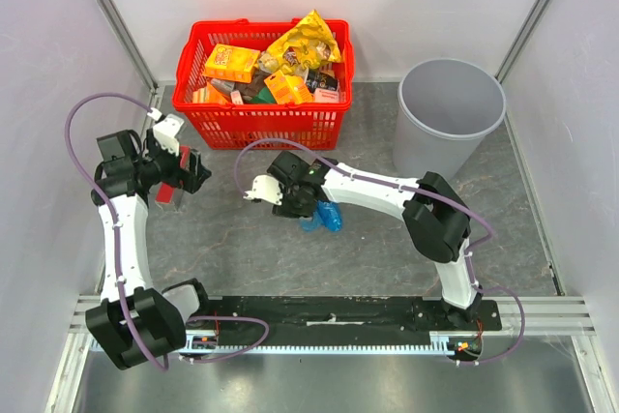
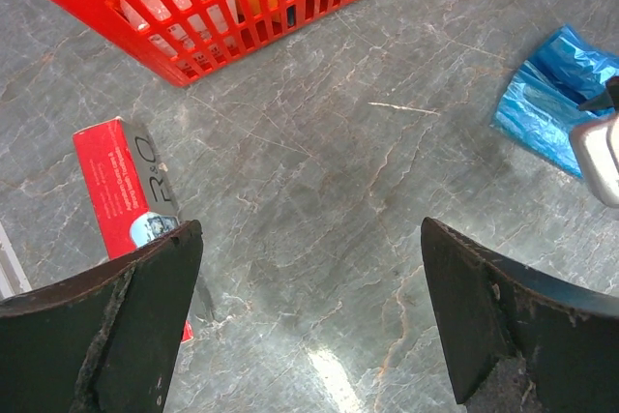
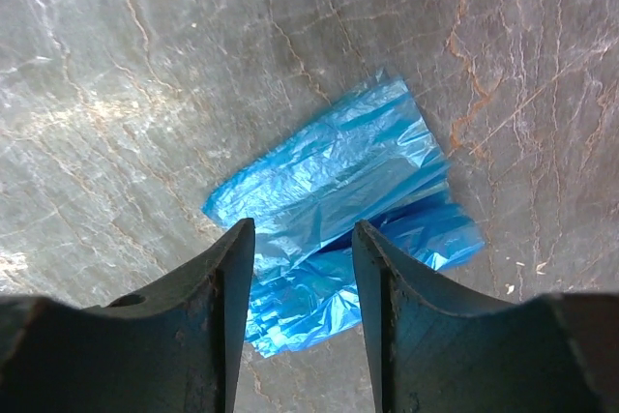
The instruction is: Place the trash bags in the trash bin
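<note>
A crumpled blue plastic trash bag (image 1: 329, 217) lies on the grey floor at the centre, also seen in the left wrist view (image 2: 546, 99) and filling the middle of the right wrist view (image 3: 338, 191). My right gripper (image 1: 290, 205) hangs over it, fingertips (image 3: 242, 239) above the bag, part open with nothing visibly held. The grey trash bin (image 1: 435, 142) stands at the back right. My left gripper (image 1: 189, 176) is on the left, open and empty above a red box (image 2: 106, 181).
A red basket (image 1: 261, 123) full of snack packages stands against the back wall. Side walls border the floor closely. The floor right of the bag and in front of the bin is clear.
</note>
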